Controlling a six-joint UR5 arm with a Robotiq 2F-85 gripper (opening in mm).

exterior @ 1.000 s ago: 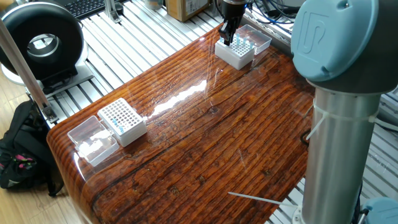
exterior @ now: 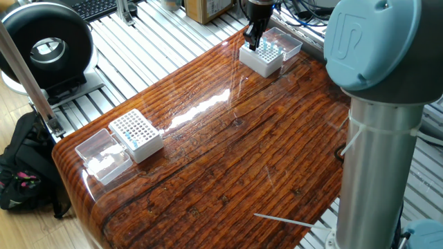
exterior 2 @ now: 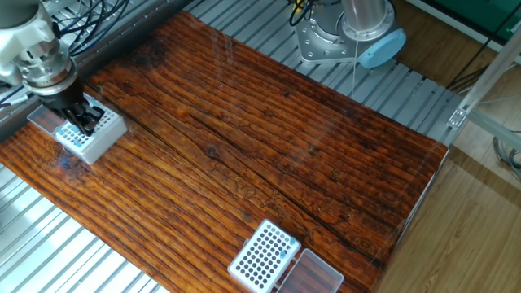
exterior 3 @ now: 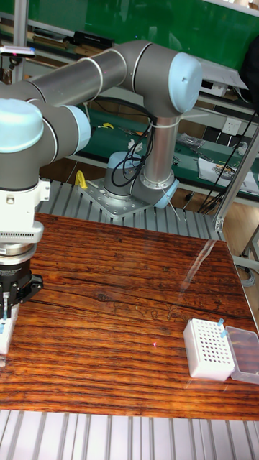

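My black gripper point(exterior: 253, 45) is low over a white tube rack point(exterior: 261, 65) at the table's far end. Several blue tubes point(exterior: 270, 47) stand in that rack, close to the fingers. In exterior view 2 the gripper point(exterior 2: 91, 129) reaches down to the same rack point(exterior 2: 103, 142). The views are too coarse to show whether its fingers are open or shut, or whether a tube is between them. A second white rack point(exterior: 136, 135), its top mostly empty holes, holds a couple of blue tubes point(exterior 2: 283, 253) near one corner.
Clear hinged lids lie open beside both racks, one lid point(exterior: 104, 156) by the second rack and another lid point(exterior: 286, 41) by the first. Between the racks the glossy wooden table point(exterior 2: 244, 138) is bare. The robot's base point(exterior 3: 122, 200) stands at the table's edge.
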